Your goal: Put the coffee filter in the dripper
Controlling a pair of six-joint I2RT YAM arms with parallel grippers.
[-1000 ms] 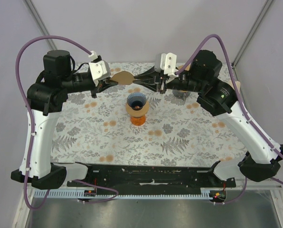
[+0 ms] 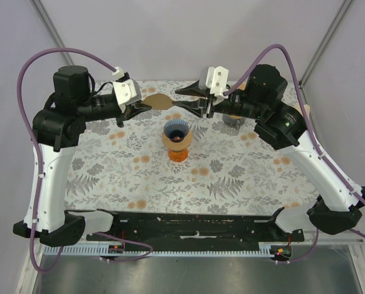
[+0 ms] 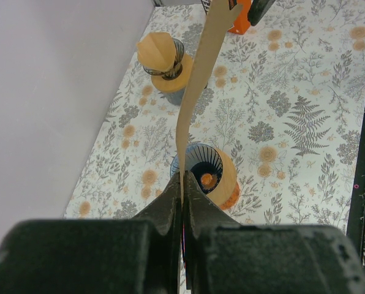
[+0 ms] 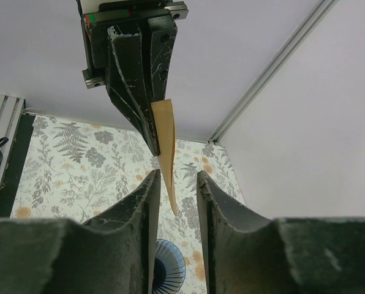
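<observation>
A tan paper coffee filter point(image 2: 157, 101) is held edge-on by my left gripper point(image 2: 141, 108), shut on it; in the left wrist view the filter point(image 3: 198, 73) rises from between the fingers. In the right wrist view it point(image 4: 166, 131) hangs at the left gripper's tips. My right gripper point(image 2: 188, 100) stands open beside the filter's free end, with the gap between its fingertips. Below both hands sits the dripper point(image 2: 176, 133), a blue-ribbed cone with a tan collar on an orange base, also in the left wrist view point(image 3: 204, 171).
A stack with tan filters point(image 3: 158, 52) on a dark container stands behind the right arm. The patterned table point(image 2: 97, 171) is otherwise mostly clear, bordered by pale walls and a dark front edge.
My right gripper's fingers have spread apart at the filter's free end. The left gripper has barely moved.
</observation>
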